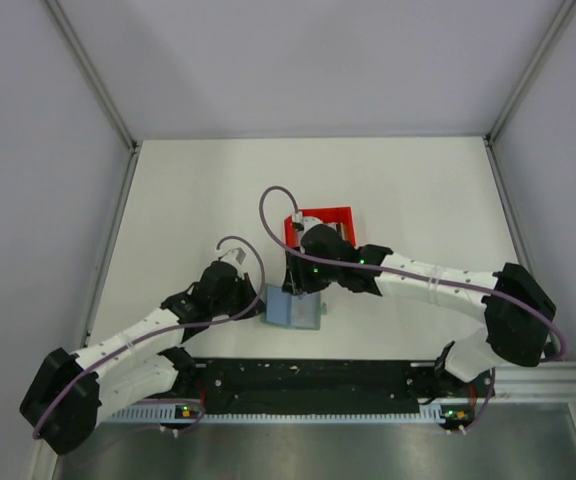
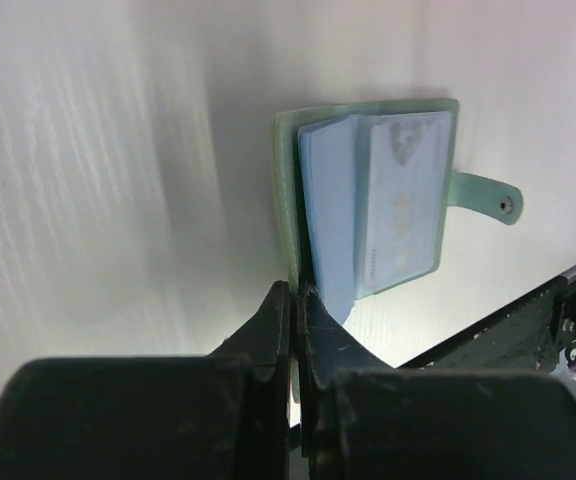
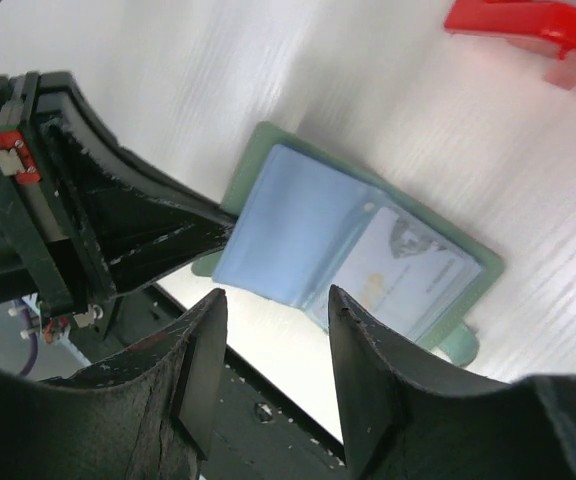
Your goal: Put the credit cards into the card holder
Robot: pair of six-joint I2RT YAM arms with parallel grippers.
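The green card holder (image 3: 490, 262) lies opened on the table, with a pale blue leaf (image 3: 286, 225) on its left half and a clear sleeve (image 3: 398, 270) on the right. A whitish sheet or card with a grey mark shows under the sleeve. My left gripper is shut on the holder's left edge. Above the holder hangs my right gripper, its fingers apart and nothing between them. The red box (image 1: 345, 212) stands behind the holder; in the top view my right arm partly covers its contents.
The holder's snap strap (image 2: 488, 197) sticks out to the right. Black equipment (image 1: 308, 387) runs along the table's front edge. White tabletop (image 1: 208, 185) is bare at the back left, and the right side beyond my arm is clear.
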